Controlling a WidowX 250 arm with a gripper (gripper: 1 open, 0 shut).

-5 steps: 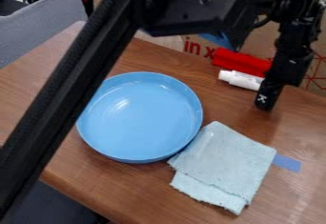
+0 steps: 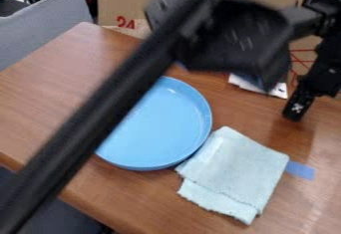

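Note:
My gripper is at the right of the wooden table, pointing down near its surface behind the cloth; motion blur hides whether it is open or shut. A blue plate lies in the middle, partly behind the dark arm. A folded pale cloth lies to its right and nearer. A white item shows beside the gripper, largely hidden by the arm.
A cardboard panel stands along the back edge. A grey chair is at the back left. The left of the table is bare, and blue tape lies by the cloth.
The arm has swung right and down in the view, blurred, with the gripper shifted right. It now hides the red object seen earlier.

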